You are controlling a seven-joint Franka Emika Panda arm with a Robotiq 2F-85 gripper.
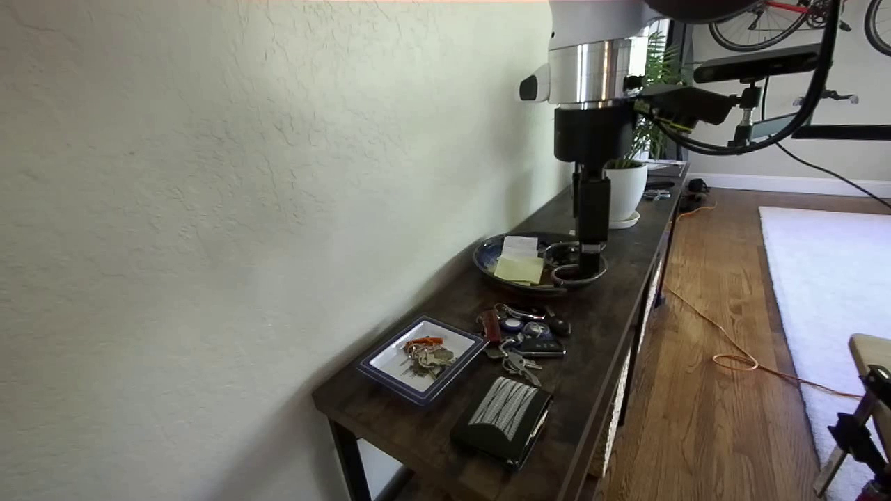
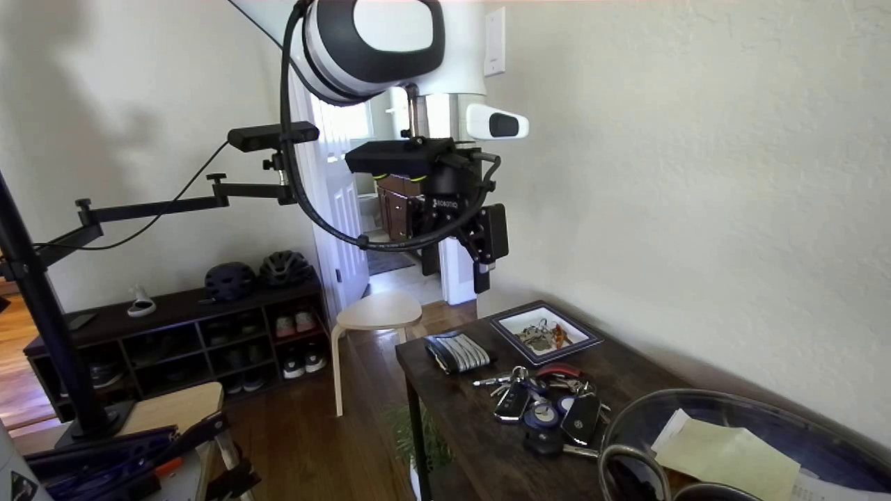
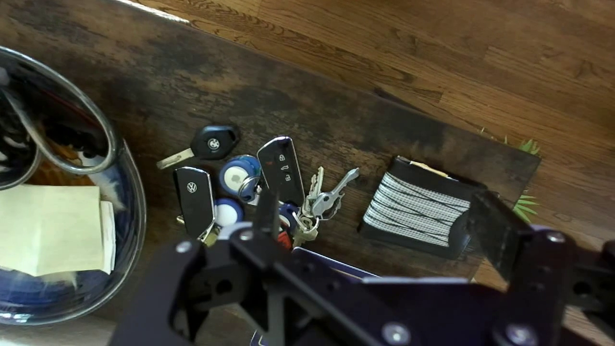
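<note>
My gripper stands open above the dark wooden table, its two fingers wide apart and nothing held between them. Beneath it in the wrist view lie a black wallet [image 3: 416, 207] wound with a grey cord band, nearer the right finger, and a cluster of keys and black car fobs [image 3: 281, 170], nearer the left. A white tray with a blue rim [image 1: 422, 362], holding more keys with an orange piece, is largely covered by the gripper in the wrist view. From the second exterior view, the gripper [image 2: 456, 271] hangs well clear of the tabletop.
A glass bowl [image 3: 138, 236] with folded yellow paper [image 3: 52, 228] and scissors' looped handles [image 3: 109, 135] sits beside the keys. The wall [image 1: 276, 209] runs along the table's back edge. Farther along stands a white plant pot [image 1: 628, 192]. Bare tabletop [image 3: 340, 129] lies towards the front edge.
</note>
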